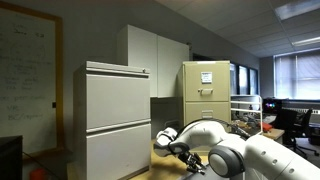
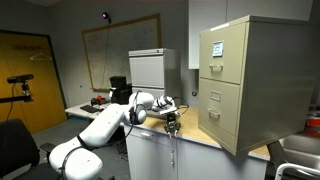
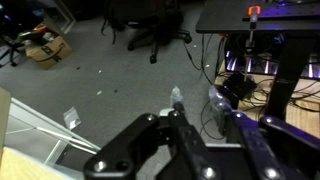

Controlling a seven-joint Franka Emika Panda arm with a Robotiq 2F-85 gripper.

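Observation:
In the wrist view my gripper has its two fingertips apart, with a clear gap and nothing held between them. Grey floor shows beyond the fingers. The white arm reaches over the wooden counter (image 2: 190,131) in exterior view 2, where the gripper (image 2: 172,127) is small and low, near the counter's front edge. From exterior view 1 the gripper (image 1: 196,167) appears at the bottom, partly blurred against the arm. No object stands out as being handled.
A white two-drawer cabinet (image 1: 117,105) and a beige filing cabinet (image 2: 224,85) stand on the counter. Under a dark table (image 3: 288,80), cables lie tangled. A cardboard box (image 3: 48,48) rests on the floor at upper left, with open floor between.

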